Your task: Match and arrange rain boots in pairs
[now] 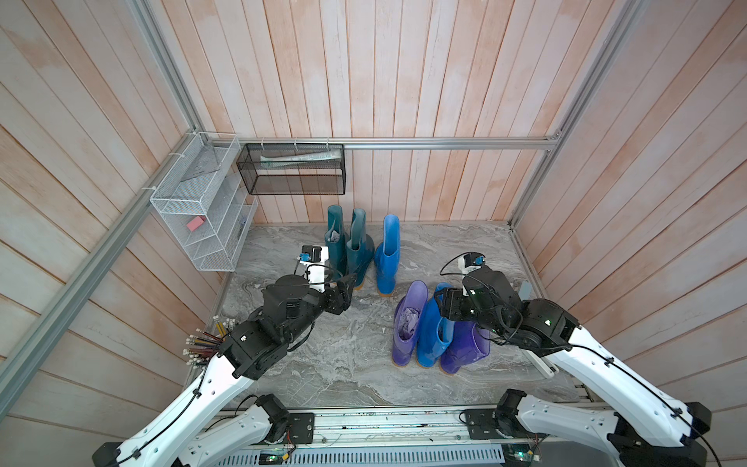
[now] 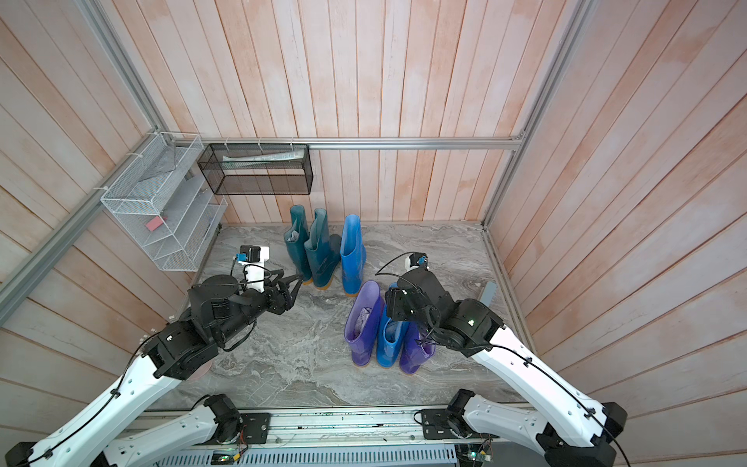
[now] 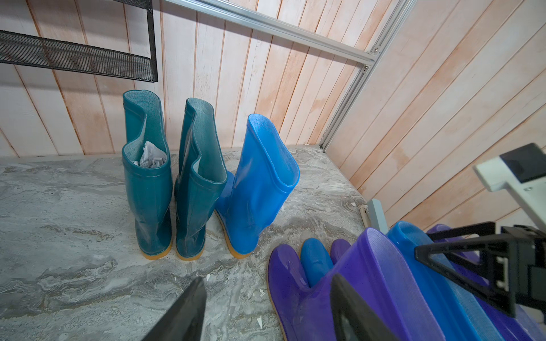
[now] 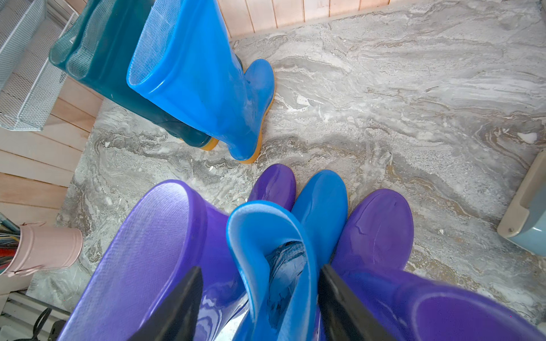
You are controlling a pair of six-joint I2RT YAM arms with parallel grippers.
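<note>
Two teal boots and a blue boot stand upright at the back centre. In front to the right, a blue boot stands between a left purple boot and a right purple boot. My right gripper hangs over the middle blue boot, fingers part open either side of its bent rim; whether they touch it is unclear. My left gripper is open, left of the front boots, nothing between its fingers.
White wire shelves and a black mesh basket hang on the walls. A pink bucket stands at left. Floor is clear at back right and centre front.
</note>
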